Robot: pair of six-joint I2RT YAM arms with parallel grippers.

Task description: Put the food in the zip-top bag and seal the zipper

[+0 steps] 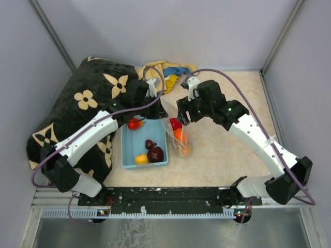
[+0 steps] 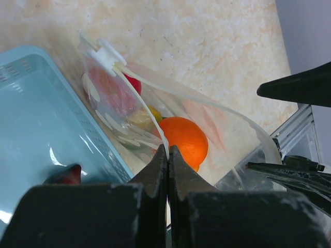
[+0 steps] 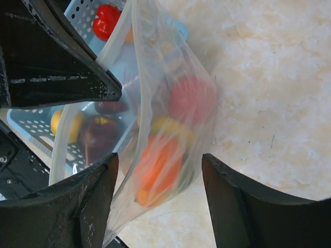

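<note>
The clear zip bag [image 1: 182, 144] stands mid-table holding produce: a red item [image 3: 189, 98], orange items [image 2: 183, 139] and something yellow. My left gripper [image 1: 161, 112] is shut on the bag's top edge, its fingertips [image 2: 174, 155] pinching the rim. My right gripper [image 1: 185, 111] stands open over the bag's mouth on the other side, the film rising between its fingers in the right wrist view.
A blue basket [image 1: 129, 150] left of the bag holds a red pepper [image 3: 105, 23], a yellow item and dark fruit. A black floral cushion [image 1: 72, 124] lies left; towels [image 1: 165, 72] lie behind. The table's right is clear.
</note>
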